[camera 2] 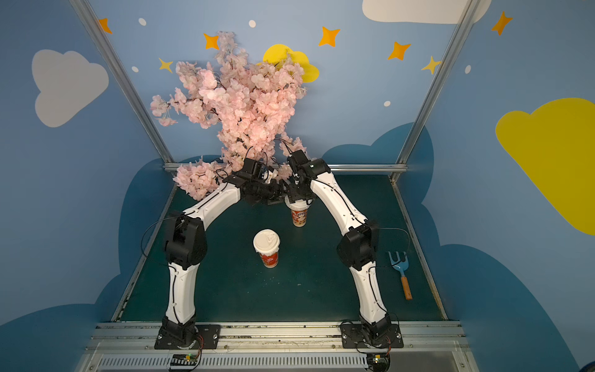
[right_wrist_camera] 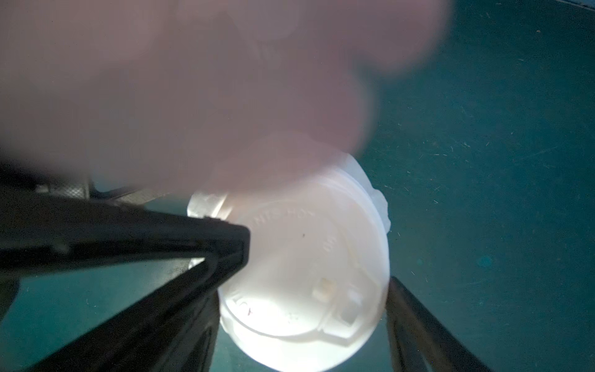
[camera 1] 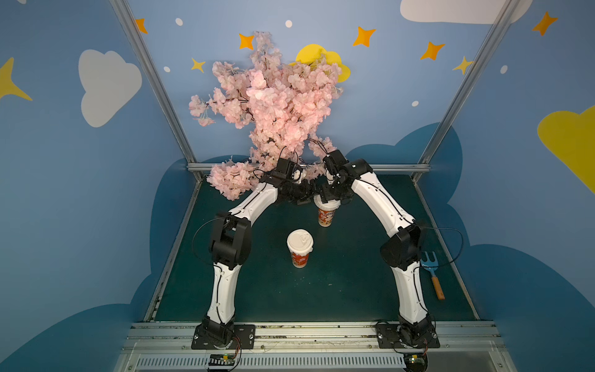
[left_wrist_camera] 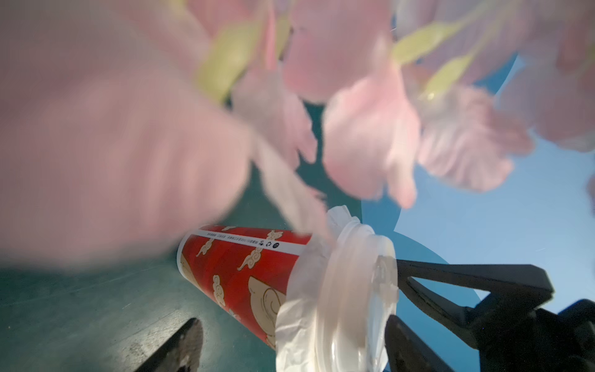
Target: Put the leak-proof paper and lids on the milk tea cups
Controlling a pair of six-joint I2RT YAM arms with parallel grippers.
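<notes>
At the back, a red milk tea cup (camera 1: 325, 217) stands with a translucent white lid (right_wrist_camera: 297, 266); crinkled white leak proof paper (left_wrist_camera: 303, 291) shows under its lid rim. Over that lid my right gripper stands open, a finger on either side of it. My left gripper is open too, close on the left of the same cup, its fingertips spread to both sides of the lid in its wrist view. Nearer the front, a second red cup (camera 1: 300, 257) stands upright, capped with a white lid (camera 1: 300, 238).
Pink blossom branches (camera 1: 279, 105) hang down at the back and block much of both wrist views. A blue fork with a wooden handle (camera 1: 434, 272) lies at the right edge. The front of the green table (camera 1: 334, 297) is clear.
</notes>
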